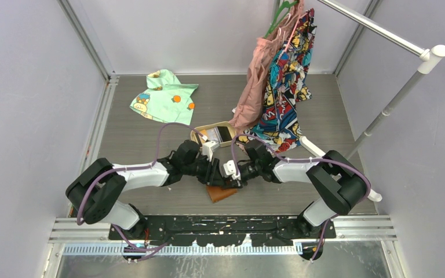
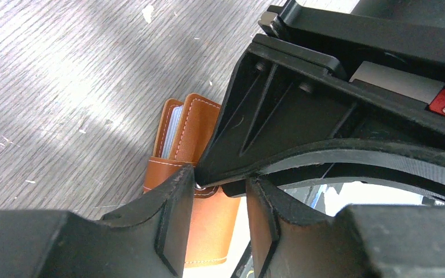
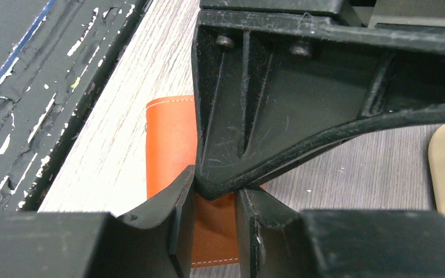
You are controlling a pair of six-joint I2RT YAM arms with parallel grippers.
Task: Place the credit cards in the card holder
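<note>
The brown card holder (image 1: 221, 194) is held up off the grey table by my right gripper, near the table's front edge, partly covered by both grippers. In the left wrist view, pale card edges (image 2: 174, 126) show in a pocket of the holder, and a snapped strap (image 2: 171, 169) crosses it. My left gripper is part open over the holder, its fingers (image 2: 177, 211) apart, with the leather visible in the gap. My right gripper is shut on the card holder (image 3: 171, 139); the exact contact is hidden behind the left gripper's black fingers.
Behind the grippers stands a tan tray (image 1: 210, 127) with dark and pale flat items inside. A green cloth (image 1: 168, 95) lies back left. Hanging clothes (image 1: 278, 87) and a rack pole (image 1: 382, 113) take up the right. Both grippers are crowded together.
</note>
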